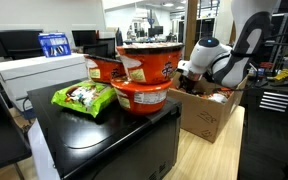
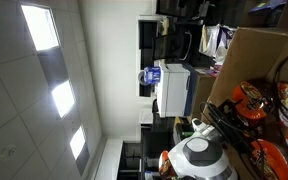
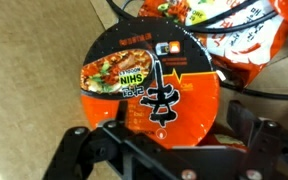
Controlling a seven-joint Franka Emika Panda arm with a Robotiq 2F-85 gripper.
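A round instant-noodle bowl [image 3: 149, 85] with an orange, red and black lid lies inside the cardboard box, close to its wall, filling the middle of the wrist view. Over its near edge, my gripper stands open, fingers spread, with nothing clearly held. Whether either finger touches the bowl, I cannot tell. From outside, the white arm [image 1: 222, 68] reaches down to the box [image 1: 198, 116], whose front wall hides some of the contents. Exterior view 2 has a red bowl [image 2: 249, 99] in the box near the arm [image 2: 199, 158].
A red-and-white snack packet [image 3: 246, 45] and black cables lie beside the bowl. On the black counter [image 1: 109, 135] stand stacked red noodle bowls [image 1: 142, 97] and a green packet [image 1: 84, 96]. The box walls rise close around the gripper.
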